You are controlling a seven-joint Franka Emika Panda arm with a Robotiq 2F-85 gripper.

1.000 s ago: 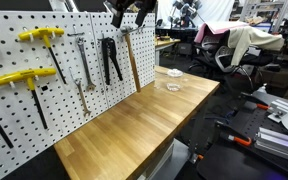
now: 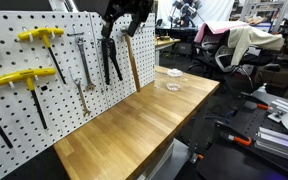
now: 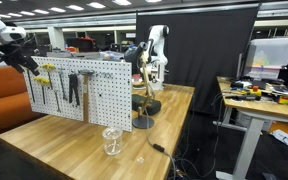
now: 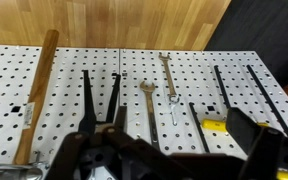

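Observation:
A white pegboard holds several tools. In exterior view 1 a hammer with a wooden handle (image 2: 134,67) hangs right of black-handled pliers (image 2: 108,60). A long wrench (image 2: 86,62) and a shorter one (image 2: 81,97) hang left of the pliers, then yellow T-handle hex keys (image 2: 24,76). My gripper (image 2: 123,24) is open near the board's top, by the pliers and hammer. The wrist view shows its dark fingers (image 4: 97,150) spread apart and nothing held; beyond them are the pliers' handles (image 4: 89,102), wrenches (image 4: 150,108) and the hammer's handle (image 4: 37,92).
A wooden table (image 2: 134,125) is mostly clear in front of the pegboard (image 3: 114,97). A clear glass jar (image 3: 112,142) stands on it, with a lamp-like stand (image 3: 144,115) near the board's end. A second table with clutter (image 3: 259,98) is off to the right.
My gripper has shifted slightly left and down in exterior view 1, staying by the board's top. The tools hang where they were.

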